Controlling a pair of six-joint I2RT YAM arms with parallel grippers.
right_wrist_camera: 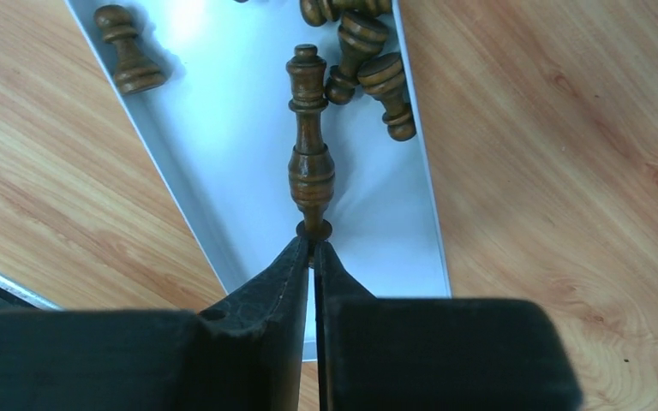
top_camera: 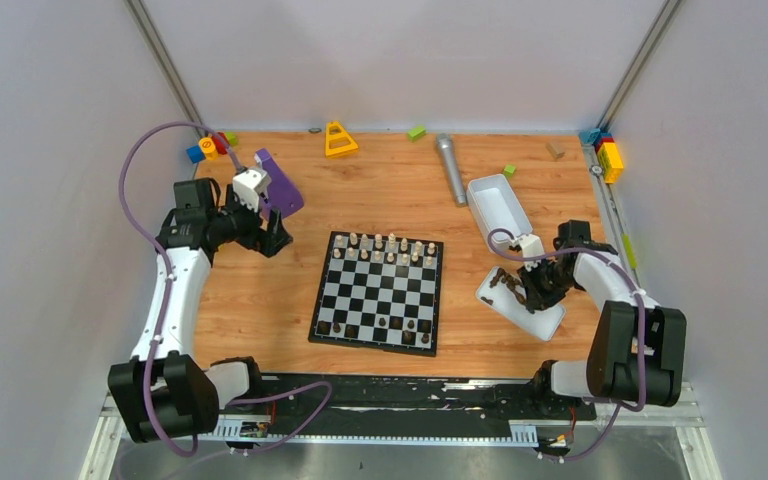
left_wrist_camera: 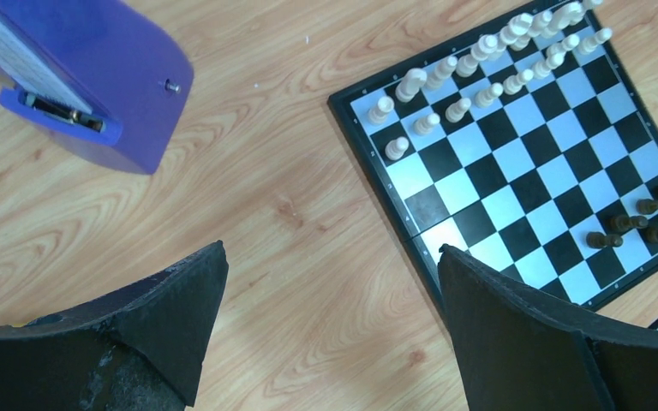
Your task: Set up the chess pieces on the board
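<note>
The chessboard [top_camera: 380, 295] lies mid-table, white pieces [top_camera: 390, 239] in two rows along its far side. Several dark pieces [top_camera: 407, 338] stand at its near side, with empty squares among them. On the right, a shallow white tray [top_camera: 550, 325] holds loose dark pieces lying down. My right gripper is low over this tray, fingertips close together at the near end of a dark piece [right_wrist_camera: 312, 175]. That end is partly hidden by the tips; whether they grip it is unclear. My left gripper is open and empty, left of the board.
Behind the right gripper stands an empty-looking white box [top_camera: 497, 205], a grey microphone-like rod [top_camera: 451, 170] beside it. A purple object [top_camera: 280, 190] sits close to the left gripper. Bare wood lies between board and tray.
</note>
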